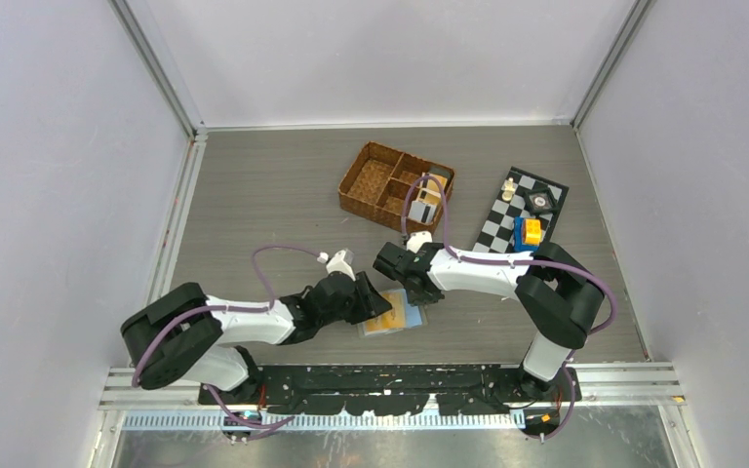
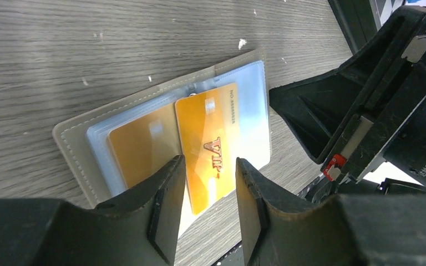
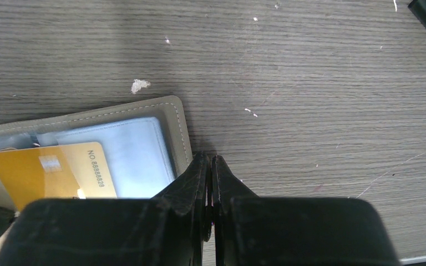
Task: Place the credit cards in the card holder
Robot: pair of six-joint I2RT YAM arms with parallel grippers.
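Observation:
The card holder [image 2: 72, 130], a clear grey sleeve with stitched edges and pale blue pockets, lies flat on the table. In it rest a tan card [image 2: 144, 147] and, overlapping that, a yellow-orange card [image 2: 205, 144] whose upper end sits at the clear pocket strip. My left gripper is part open, its fingertips at either side of the yellow card's near portion. At the holder's right edge, my right gripper is shut, fingertips low by the border. Whether that border lies between them is hidden.
Behind the arms stands a wicker basket [image 1: 363, 200] with several cards or small items [image 1: 427, 200] in its right compartments. Farther right lie a chessboard [image 1: 495, 224] and a yellow-and-blue block [image 1: 531, 232]. The table's left side is bare.

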